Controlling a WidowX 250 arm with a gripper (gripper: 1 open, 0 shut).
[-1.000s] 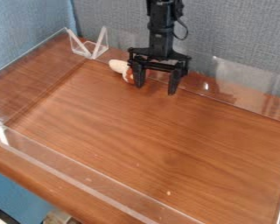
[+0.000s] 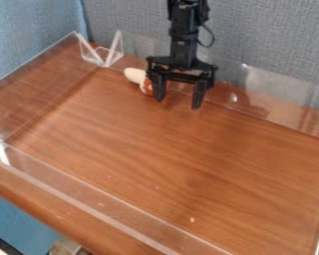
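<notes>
My black gripper (image 2: pixel 178 96) hangs at the back middle of the wooden tray, its two fingers spread apart and pointing down. Just behind and left of its left finger lies a small white and orange object (image 2: pixel 137 76), partly hidden by the gripper. I cannot tell whether it touches the finger; nothing shows between the two fingertips.
The wooden floor (image 2: pixel 169 169) is clear across the middle and front, bounded by low transparent walls. A clear plastic piece (image 2: pixel 99 52) stands at the back left corner. Grey padded walls rise behind and at the left.
</notes>
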